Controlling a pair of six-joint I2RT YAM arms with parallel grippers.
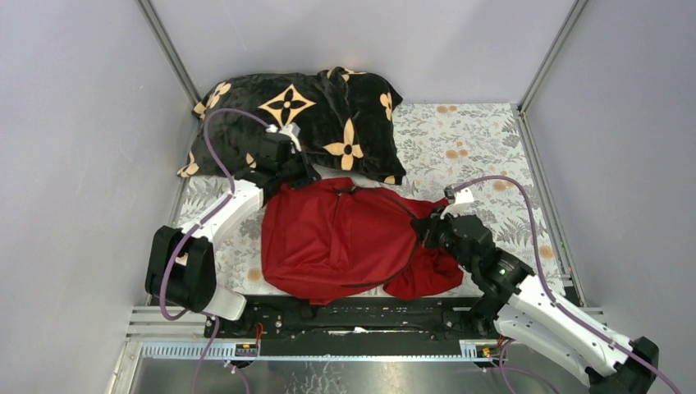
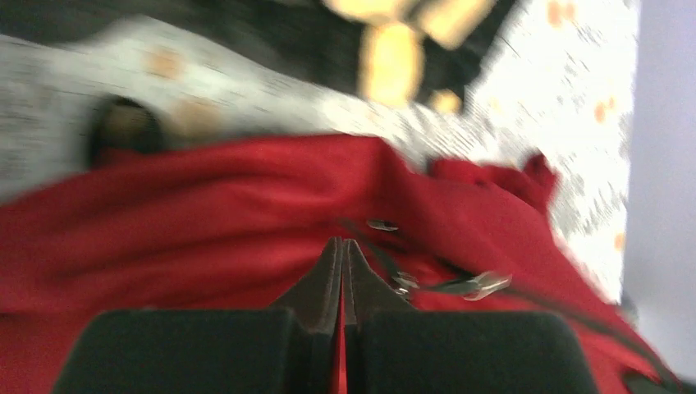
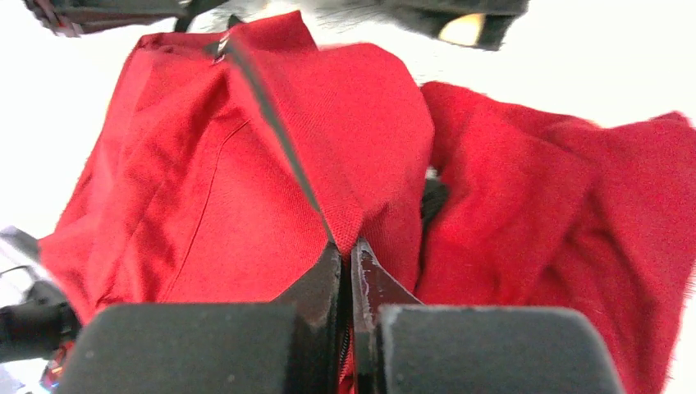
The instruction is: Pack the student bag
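A soft red bag [image 1: 312,238] lies on the work surface, its dark zip line curving along the right side. My right gripper is shut on the fabric edge beside the zip, with red cloth pinched at its tips. Over the bag's upper left edge is my left gripper [image 1: 315,175]. Its fingers come together in the left wrist view, and nothing clearly shows between the tips. In that view a metal zip pull [image 2: 484,285] lies apart from them, to the right. The bag's inside cannot be seen.
A black cushion [image 1: 246,123] with tan flower shapes lies along the back left, close behind my left gripper. Bare patterned surface [image 1: 468,148] shows at the back right. Grey walls enclose the sides.
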